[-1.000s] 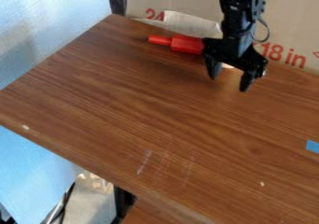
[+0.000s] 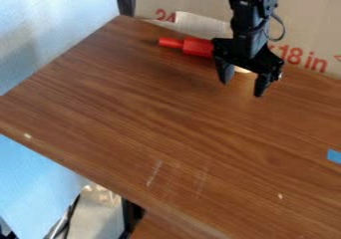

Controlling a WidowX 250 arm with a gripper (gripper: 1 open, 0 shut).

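Observation:
The black gripper (image 2: 242, 82) hangs low over the back of the wooden table (image 2: 147, 133), its two fingers apart and pointing down. Just behind it lies a red rolling pin (image 2: 190, 46) near the back edge, partly hidden by the gripper. A small pale object shows behind the fingers, too hidden to identify. I see nothing held between the fingertips.
A cardboard sheet (image 2: 309, 24) with red lettering stands along the back, with a white roll (image 2: 202, 24) in front of it. A piece of blue tape (image 2: 333, 155) is at the right. The front and left of the table are clear.
The gripper has shifted very slightly; the objects on the table look unchanged.

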